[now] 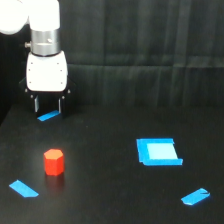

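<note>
At the back left, my gripper [48,103] points down from the white arm, above the dark table. Its two dark fingers stand apart, with no object visible between them. An orange-red block [54,162] rests on the table, nearer the camera than the gripper and clear of it. On the right, a white square [160,151] edged with blue tape lies flat.
Strips of blue tape mark the table: one strip [49,116] just below the gripper, another strip [23,188] at the front left and a third strip [195,197] at the front right. Between the block and the white square the table [105,165] is clear. A black curtain [140,60] hangs behind.
</note>
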